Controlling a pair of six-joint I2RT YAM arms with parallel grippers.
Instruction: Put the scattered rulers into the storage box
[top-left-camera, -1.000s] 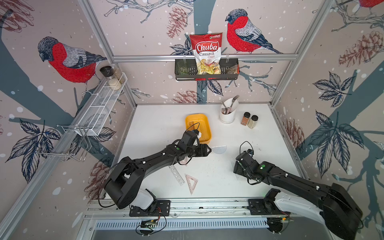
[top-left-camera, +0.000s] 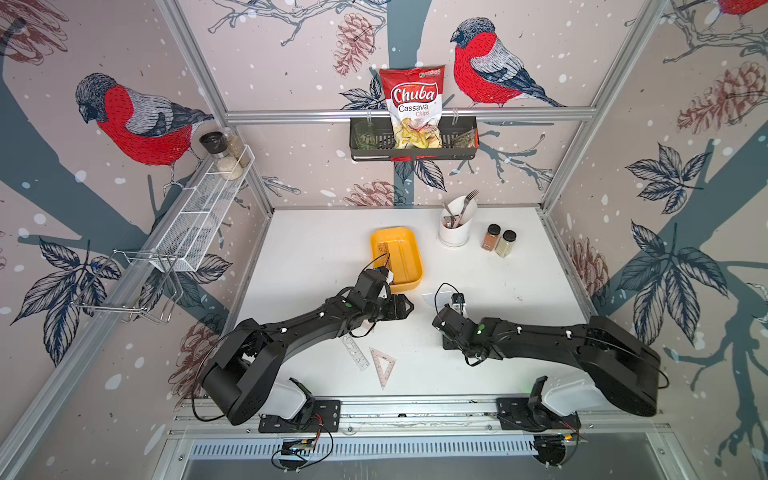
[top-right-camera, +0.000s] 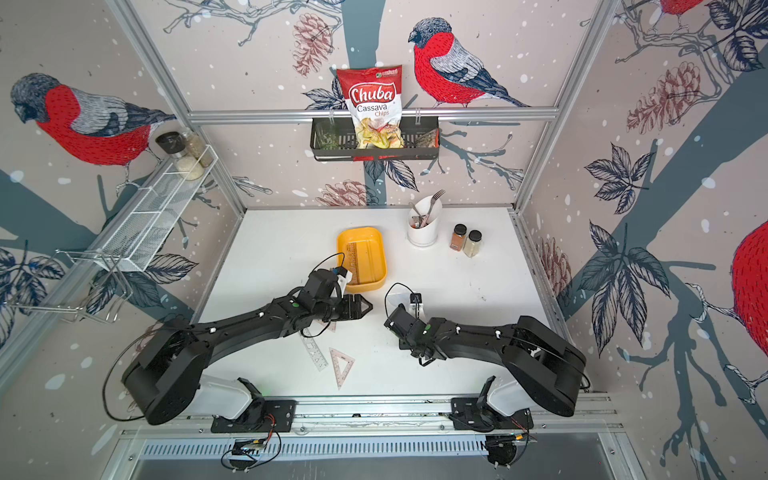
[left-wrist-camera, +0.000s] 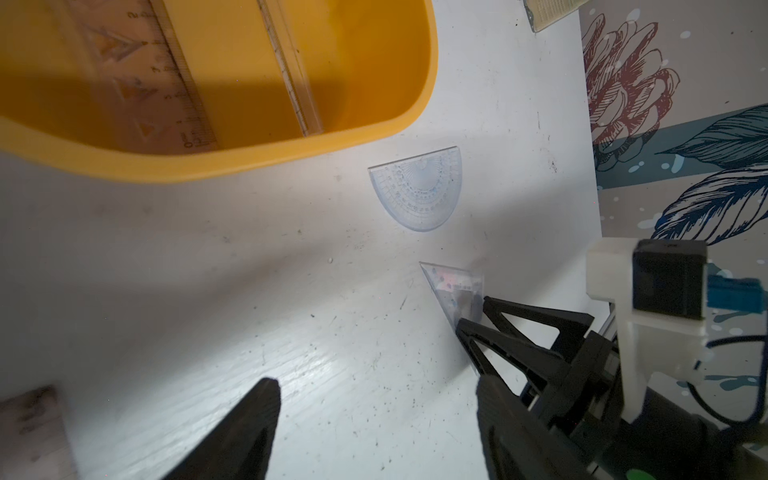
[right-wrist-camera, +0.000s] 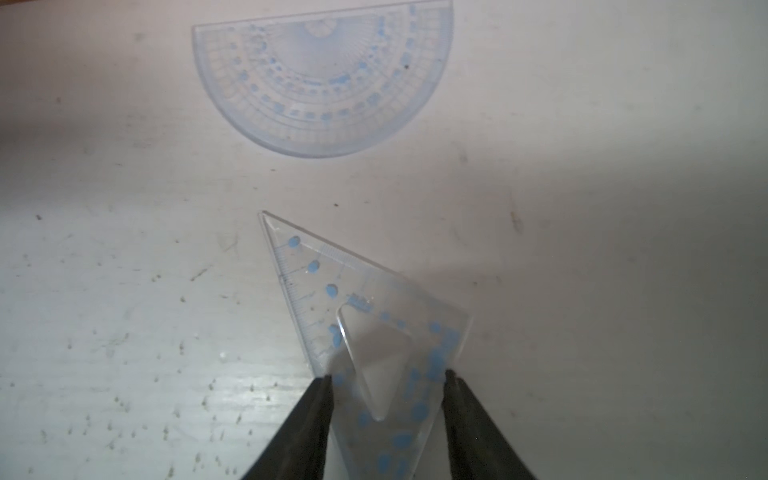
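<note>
The orange storage box (top-left-camera: 413, 264) holds a clear wide ruler (left-wrist-camera: 148, 88) and a narrow one (left-wrist-camera: 286, 72). A clear protractor (right-wrist-camera: 320, 88) lies flat near it. The fingers of my right gripper stand apart at either side of a clear set square (right-wrist-camera: 360, 276); whether they grip it cannot be told. Beside the box's near end, my left gripper is open and empty over bare table. A pinkish set square (top-left-camera: 382, 368) and a clear ruler (top-left-camera: 354, 352) lie toward the front. Part of a reddish piece (left-wrist-camera: 32, 436) shows at the left wrist view's corner.
At the back right stand a white cutlery holder (top-left-camera: 454, 233) and two spice jars, one of them reddish (top-left-camera: 490, 237). A wire shelf (top-left-camera: 192, 224) hangs on the left. The table's right side is largely free.
My right arm has swung left and toward the middle of the table, now covering much of the protractor in the top left view. The left gripper has shifted slightly left and toward the front.
</note>
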